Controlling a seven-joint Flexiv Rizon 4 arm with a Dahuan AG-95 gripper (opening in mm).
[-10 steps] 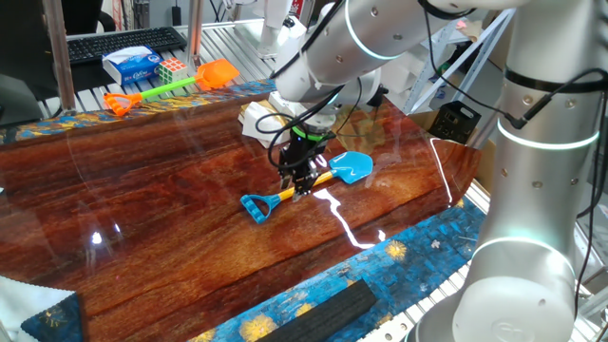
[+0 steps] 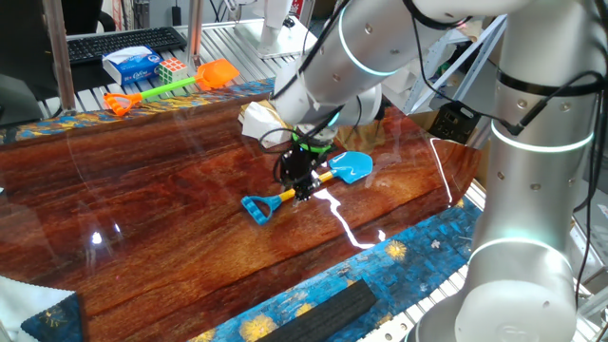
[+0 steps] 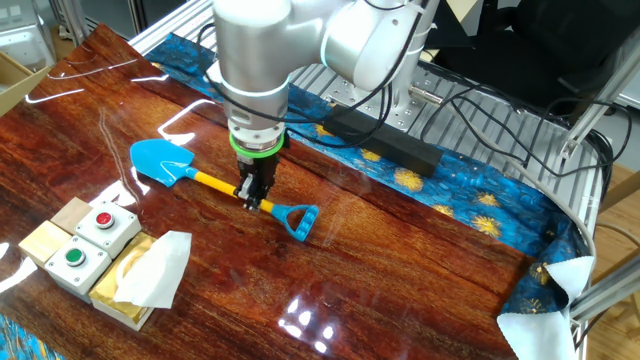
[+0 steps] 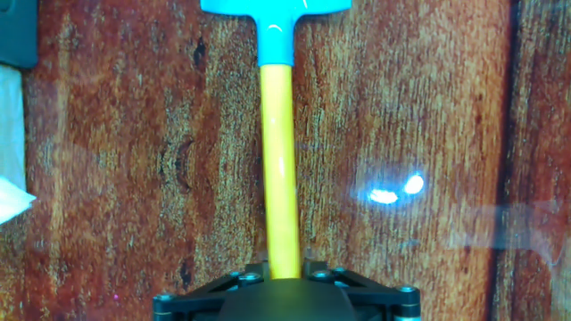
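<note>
A toy shovel with a blue blade point(image 2: 351, 167), yellow shaft point(image 3: 218, 184) and blue D-shaped grip point(image 3: 297, 221) lies on the glossy brown table. My gripper point(image 2: 303, 193) points down over the middle of the shaft, nearer the grip end. In the wrist view its dark fingertips close in on both sides of the yellow shaft point(image 4: 279, 169), with no clear gap showing, so the gripper looks shut on it. The shovel appears to rest on the tabletop; the contact itself is partly hidden by the gripper body.
Beside the blade stand a red-button box point(image 3: 108, 226), a green-button box point(image 3: 75, 262) and a white cloth point(image 3: 157, 272) on blocks. An orange and green shovel point(image 2: 171, 87), tissue pack point(image 2: 131, 66) and cube point(image 2: 173, 70) lie beyond the table's far edge. Much of the tabletop is clear.
The wrist and upper arm have shifted and tilted slightly, and the cables swing differently. The fingertips stay at the shaft, and the shovel shows no clear movement.
</note>
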